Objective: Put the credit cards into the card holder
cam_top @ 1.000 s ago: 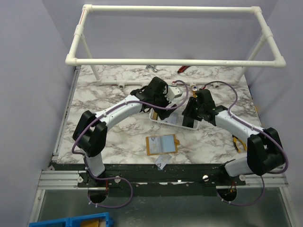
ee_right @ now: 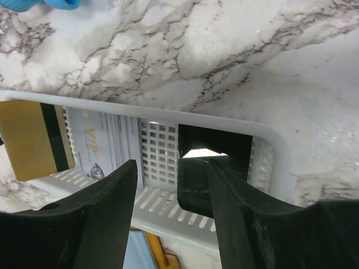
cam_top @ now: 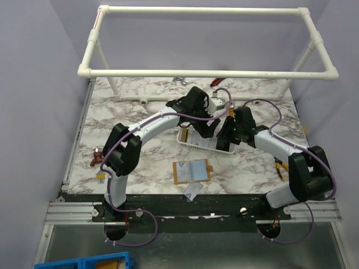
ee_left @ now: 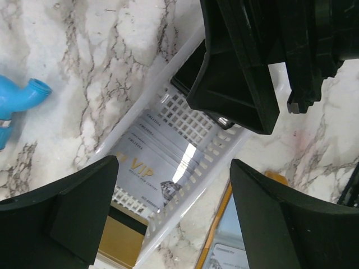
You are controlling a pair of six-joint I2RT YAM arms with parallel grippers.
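Observation:
Several grey VIP cards (ee_left: pixel 151 157) lie overlapped in a white slotted basket (cam_top: pixel 203 148) in the middle of the table. My left gripper (cam_top: pixel 207 133) hovers over the basket; its fingers (ee_left: pixel 73 204) are spread, with the cards visible below the gap. The right gripper (cam_top: pixel 225 135) hangs open over the basket's right end, above a black case (ee_right: pixel 216 159), with nothing held. In front of the basket the brown card holder (cam_top: pixel 190 171) lies open, clear pockets up, a card showing in its left side. Another pale card (cam_top: pixel 193 191) lies just below it.
A gold-and-black box (ee_right: pixel 33 140) fills the basket's left end. The two grippers are close together above the basket. Yellow-handled pliers (cam_top: pixel 282 168) lie at far right, and a brown object (cam_top: pixel 96 157) at far left. Bare table surrounds the card holder's sides.
My left gripper has moved right over the basket, closer to the right gripper. The right arm has shifted only slightly. The card holder and basket have stayed in place.

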